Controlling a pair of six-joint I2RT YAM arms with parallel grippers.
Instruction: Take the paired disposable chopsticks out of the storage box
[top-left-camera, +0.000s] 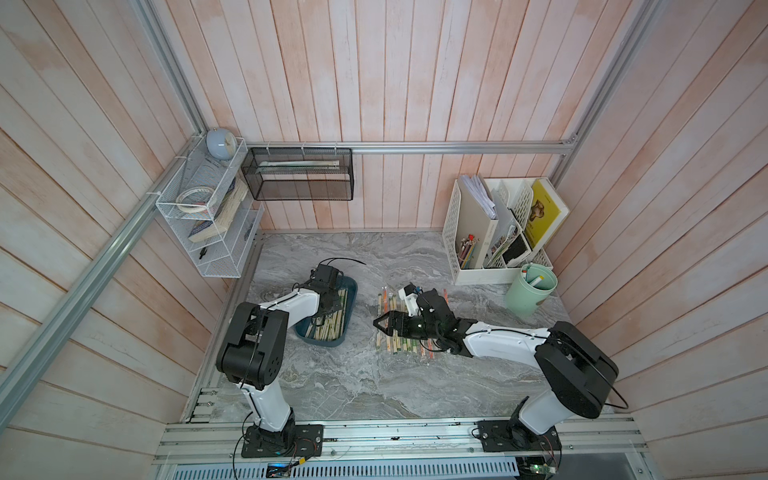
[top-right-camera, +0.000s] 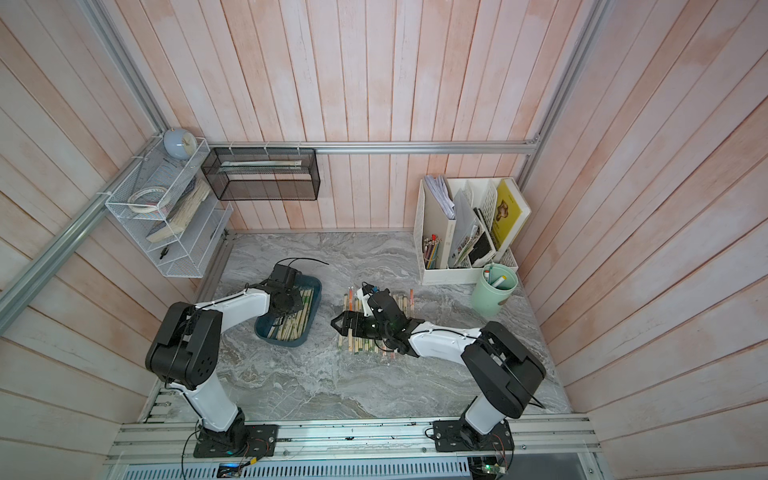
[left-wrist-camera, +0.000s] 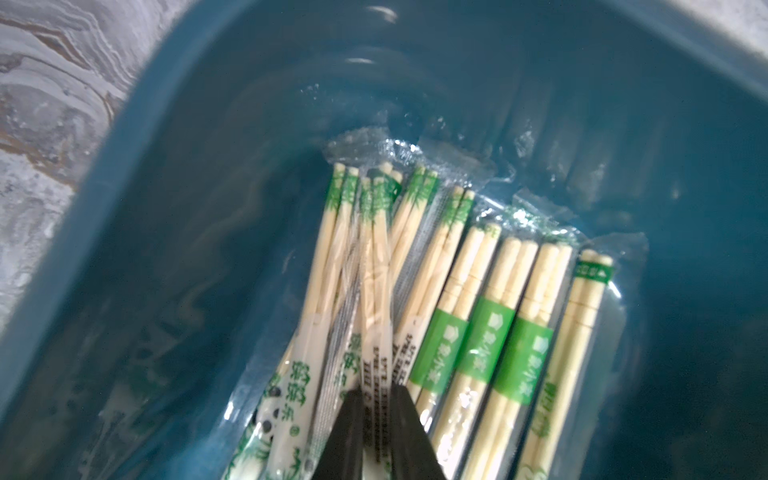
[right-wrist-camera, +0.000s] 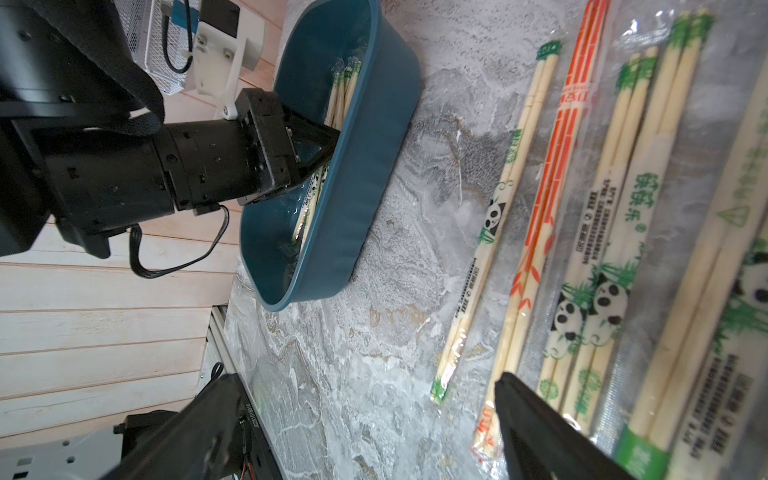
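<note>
Several wrapped chopstick pairs lie side by side in the blue storage box (top-left-camera: 349, 308), some with green bands (left-wrist-camera: 486, 340). Inside the box, my left gripper has its fingers a narrow gap apart around a clear-wrapped pair (left-wrist-camera: 373, 280) that lies over others. Whether the fingers press on it cannot be told. My right gripper is open and empty, over the table to the right of the box. Beneath and beside it lie several wrapped pairs on the table, among them a red-patterned pair (right-wrist-camera: 552, 192) and a panda-printed pair (right-wrist-camera: 494, 216).
A white file holder (top-left-camera: 480, 274) and a green pen cup (top-left-camera: 525, 297) stand at the back right. On the left are white wire shelves (top-left-camera: 220, 260); a black mesh basket (top-left-camera: 300, 190) hangs on the back wall. The table's front is clear.
</note>
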